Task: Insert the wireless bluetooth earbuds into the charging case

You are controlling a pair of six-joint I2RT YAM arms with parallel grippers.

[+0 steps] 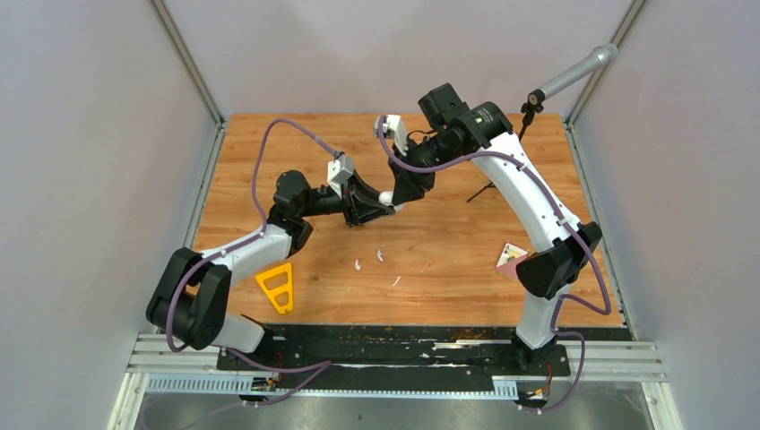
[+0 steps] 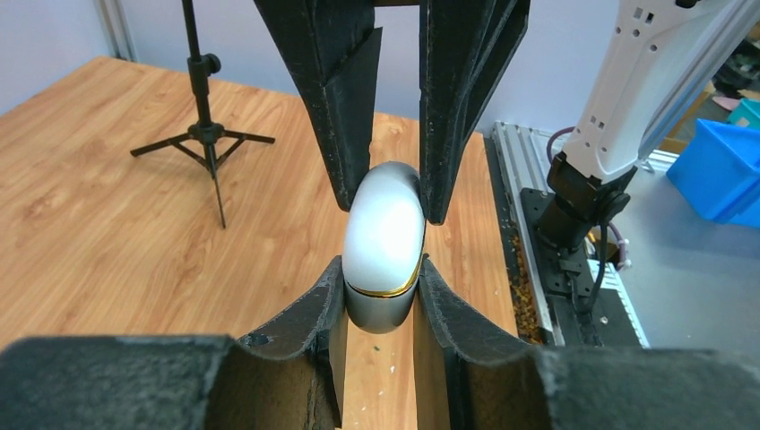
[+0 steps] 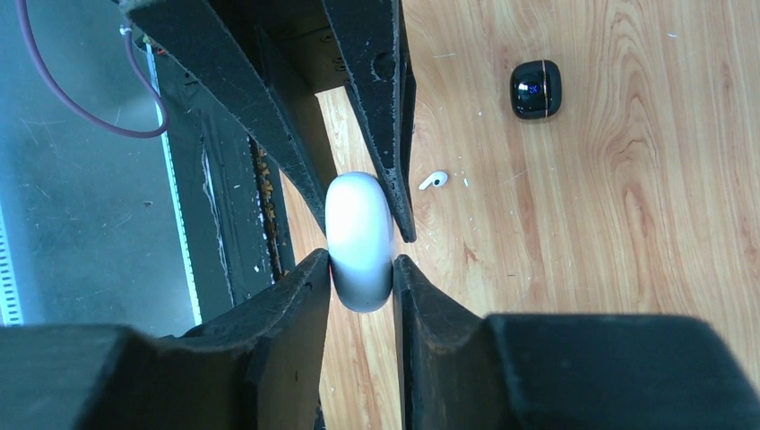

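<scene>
A white, rounded charging case [image 2: 385,242] with a gold line near its lower end is held in the air. My left gripper is shut on that lower end. The right gripper has its fingers on both sides of the other end; whether they press on it I cannot tell. In the top view the case [image 1: 386,197] shows as a small white shape between the two hands. Two white earbuds, one to the left [image 1: 358,264] and one to the right [image 1: 380,255], lie on the table below. The right wrist view shows one earbud [image 3: 435,180].
On the table sits a small black box [image 3: 536,90] with a lit mark. A yellow triangular piece [image 1: 277,287] lies near the left arm, and a pink-and-white packet [image 1: 512,258] at the right. A black tripod [image 2: 206,134] stands behind. The front middle of the table is mostly free.
</scene>
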